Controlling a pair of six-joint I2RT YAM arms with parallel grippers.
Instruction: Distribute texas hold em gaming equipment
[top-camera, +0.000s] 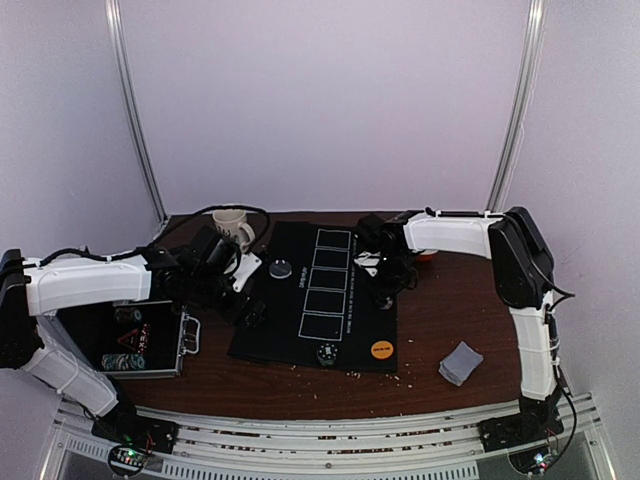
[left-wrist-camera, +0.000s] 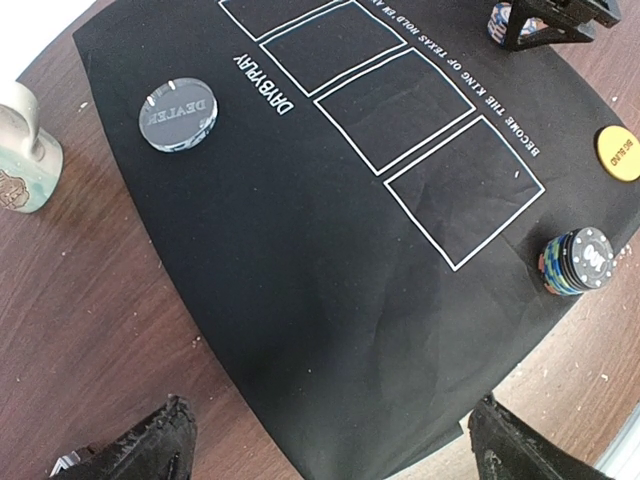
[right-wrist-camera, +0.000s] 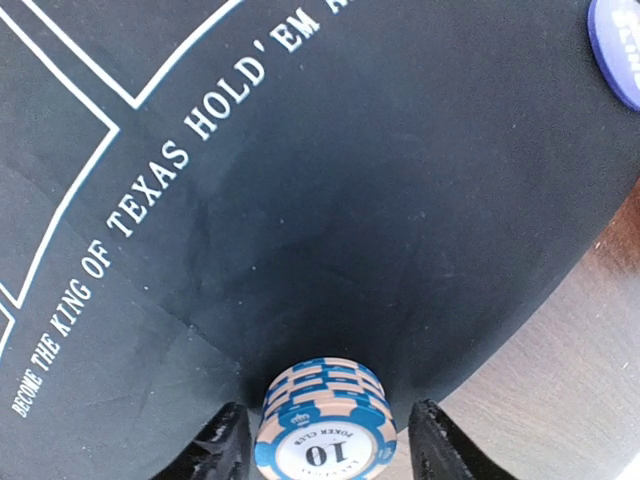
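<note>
The black poker mat (top-camera: 270, 330) carries a dealer disc (left-wrist-camera: 178, 113), a yellow big blind disc (left-wrist-camera: 618, 153), a blue disc (right-wrist-camera: 615, 50) and a black-topped chip stack (left-wrist-camera: 574, 262). My left gripper stands open above the mat's left edge, empty. At the mat's right side, my right gripper has its fingers apart on either side of a blue-and-pink chip stack (right-wrist-camera: 325, 445) marked 10; I cannot tell whether they touch it.
An open silver case (top-camera: 140, 372) with chips lies at the left. A mug (top-camera: 228, 225) stands at the back left, cards (top-camera: 460, 362) at the front right. A red object behind the right arm is mostly hidden. The right front table is otherwise clear.
</note>
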